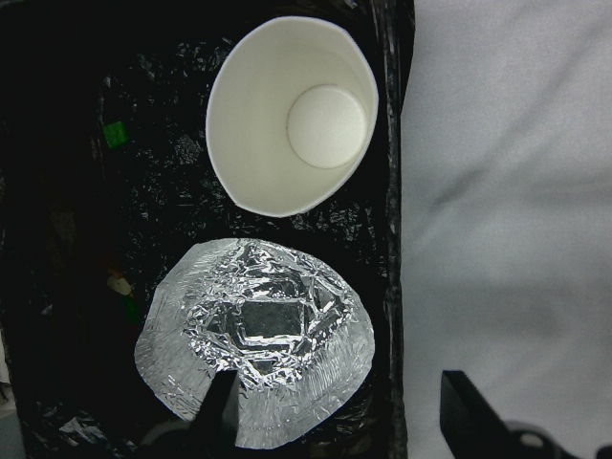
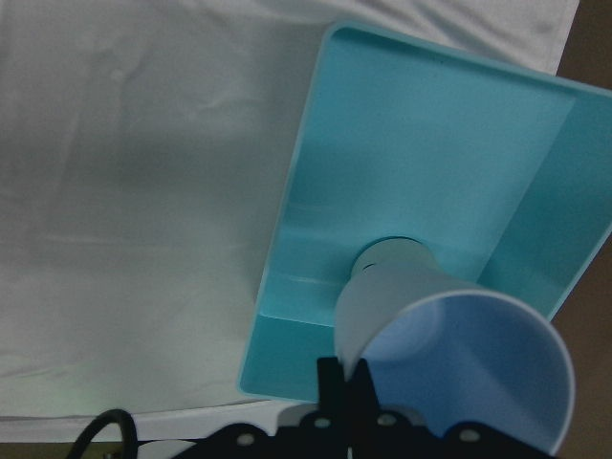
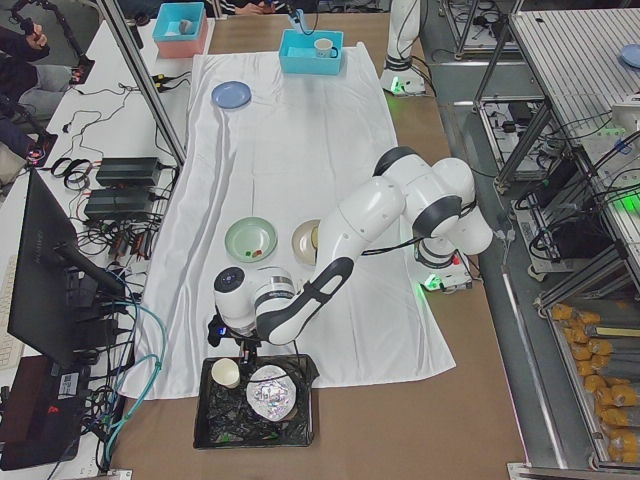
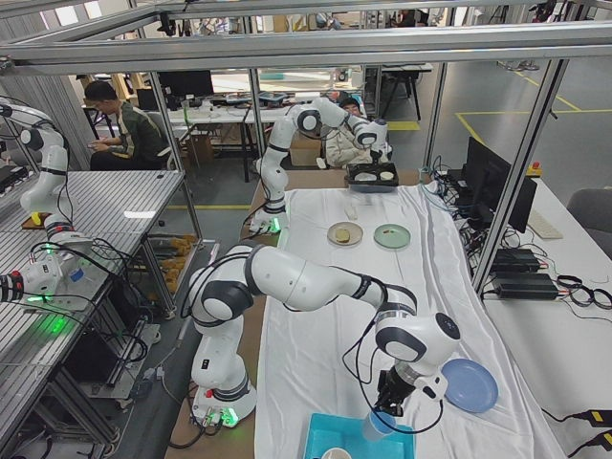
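My left gripper is open above a black lined bin (image 3: pixel 205 425), with nothing seen between its fingers. A crumpled foil dish (image 1: pixel 253 344) lies in the bin beside a white paper cup (image 1: pixel 287 115). My right gripper is shut on the rim of a pale blue cup (image 2: pixel 478 363), held over a turquoise box (image 2: pixel 430 134). A second pale cup (image 2: pixel 390 253) in the box is partly hidden behind the held one.
A blue plate (image 4: pixel 469 382) lies beside the turquoise box. A green plate (image 3: pixel 251 237) and a beige plate (image 3: pixel 302 243) lie mid-table. Much of the white cloth (image 3: pixel 280 150) is clear.
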